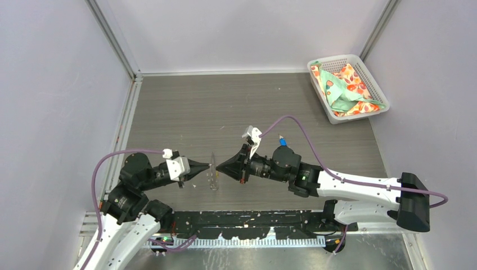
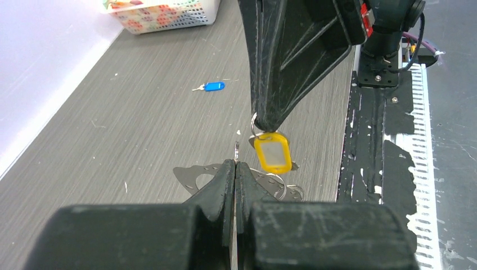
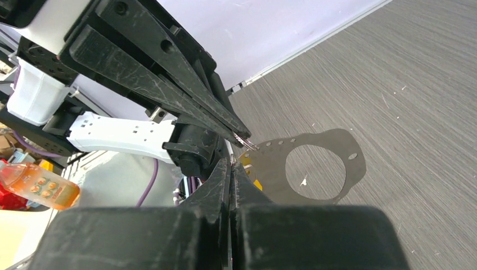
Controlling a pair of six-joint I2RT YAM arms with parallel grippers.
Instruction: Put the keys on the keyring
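Observation:
At the left front of the table in the top view, my left gripper and right gripper face each other, tips almost meeting. The left fingers are shut on a thin metal ring, the keyring, whose end juts past the tips. A grey metal plate with holes hangs beneath. My right gripper is shut on the small wire ring of a yellow key tag. Whether the two rings touch, I cannot tell. The yellow tag's key is mostly hidden.
A key with a blue tag lies on the table, beyond the right arm. At the back right stands a white basket holding patterned cloth. The table's back and middle are otherwise clear.

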